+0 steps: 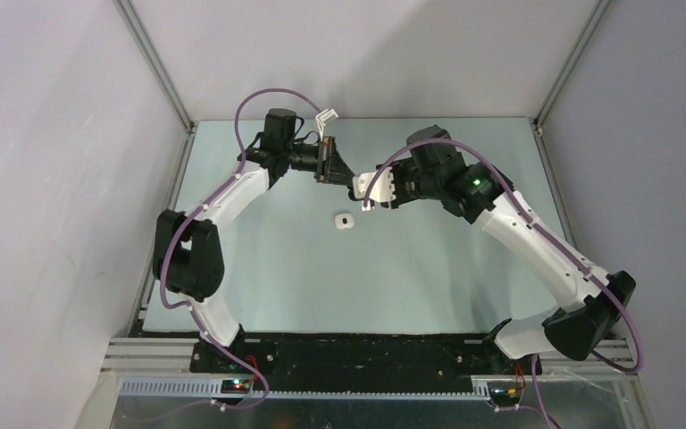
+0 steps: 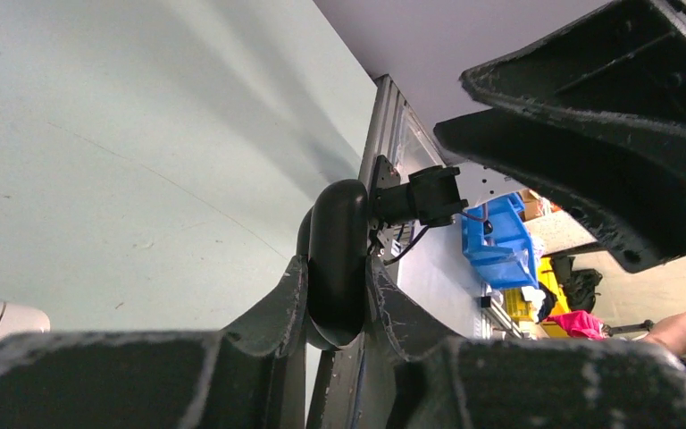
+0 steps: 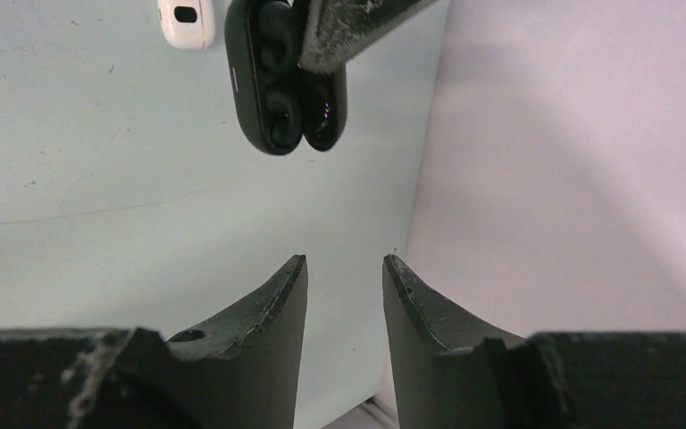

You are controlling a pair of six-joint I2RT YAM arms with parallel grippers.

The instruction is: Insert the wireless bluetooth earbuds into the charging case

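Note:
My left gripper is shut on the black charging case [image 2: 338, 250], held above the table. In the right wrist view its two earbud wells [image 3: 279, 114] show, with the left gripper's fingertip against the case. My right gripper is open with nothing between its fingers, just beside and facing the held case. A white object with a dark oval window [image 3: 188, 34] lies on the table below, seen also in the top view [image 1: 345, 221]. Whether an earbud sits in the case is hard to tell.
The table [image 1: 339, 277] is otherwise bare, with walls on the back and sides. Both arms meet near its back middle. Bins and clutter show beyond the table edge in the left wrist view.

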